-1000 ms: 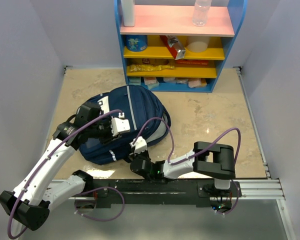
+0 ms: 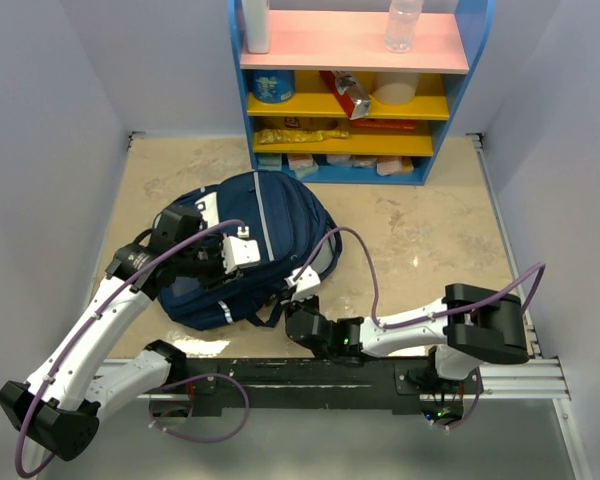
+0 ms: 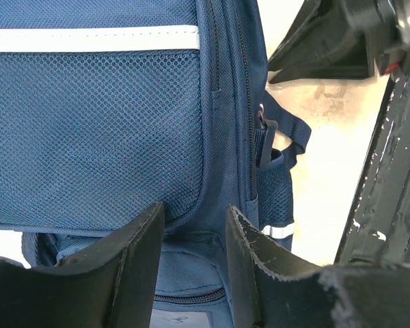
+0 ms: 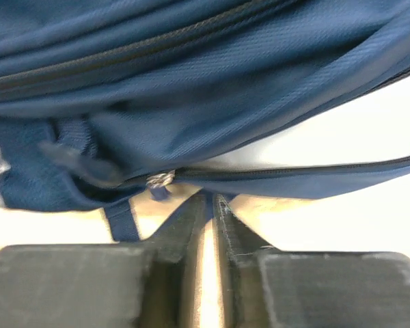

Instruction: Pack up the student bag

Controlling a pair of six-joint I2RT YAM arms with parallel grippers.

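The navy backpack lies on the marble-look floor, its mesh pocket and zippers filling much of the left wrist view. My left gripper presses on the bag at that pocket's edge with its fingers apart, open. My right gripper is at the bag's near side, beside a zipped edge with a metal zipper pull and straps; its fingertips are close together with a narrow gap behind them, and whether anything is between them is unclear in the blurred view.
A blue shelf unit with a pink top and yellow shelves holds bottles, containers and packets at the back. The floor right of the bag is clear. Walls stand on both sides.
My right arm and gripper have moved rightward along the bag's near side. The left arm and the bag look essentially still.
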